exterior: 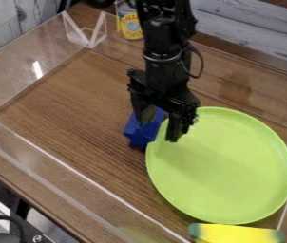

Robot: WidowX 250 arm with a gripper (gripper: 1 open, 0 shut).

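Observation:
A blue block (143, 131) lies on the wooden table beside a large light green plate (220, 169). My black gripper (159, 116) is open and low over the block, its fingers around or just above it, hiding much of its upper part. Whether they touch it I cannot tell.
A yellow object (235, 233) lies at the front edge below the plate. A can with a yellow label (129, 24) stands at the back. Clear plastic walls edge the table. The left of the table (70, 114) is bare.

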